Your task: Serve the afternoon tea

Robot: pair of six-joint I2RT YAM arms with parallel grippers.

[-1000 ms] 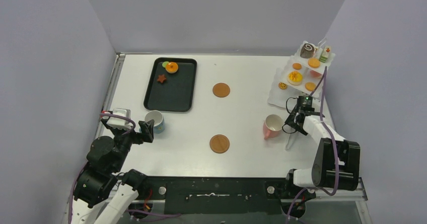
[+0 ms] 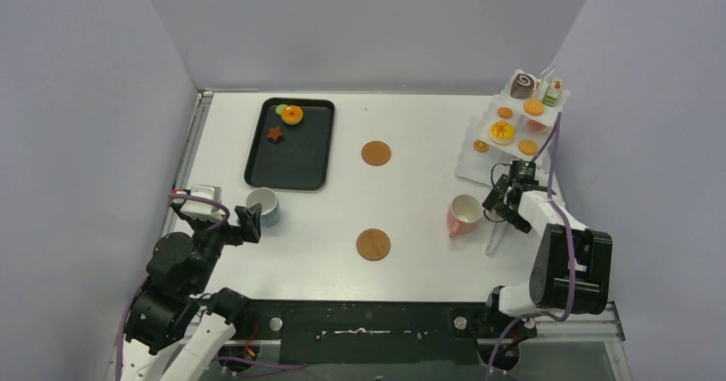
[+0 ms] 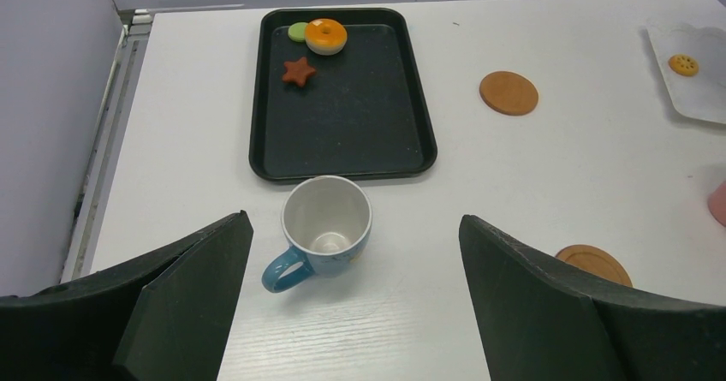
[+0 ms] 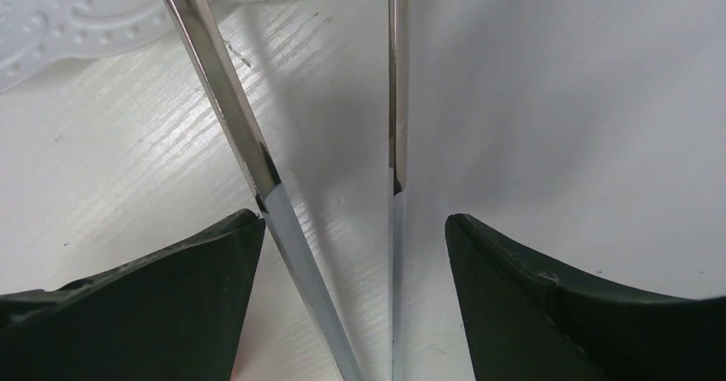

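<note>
A pair of tongs (image 4: 295, 261) with shiny metal arms and pale grey ends lies on the table at the right, its two arms between the right gripper's fingers. My right gripper is open; its left fingertip is close against one tong arm, while a gap shows on the other side. A pink cup (image 2: 463, 214) stands just left of it. My left gripper is open and empty above the table, near a white-and-blue cup (image 3: 327, 217). The tiered stand (image 2: 479, 125) holds cakes and biscuits at the back right.
A black tray (image 2: 295, 154) at the back left carries a doughnut (image 2: 292, 115), a star-shaped biscuit (image 2: 275, 133) and a green piece (image 2: 281, 110). Two brown coasters lie mid-table, one far (image 2: 376, 152) and one near (image 2: 373, 244). Bare table surrounds them.
My right arm has shifted slightly toward the back since about a second ago, and its fingers look more spread. The left arm, cups, tray and stand have not moved.
</note>
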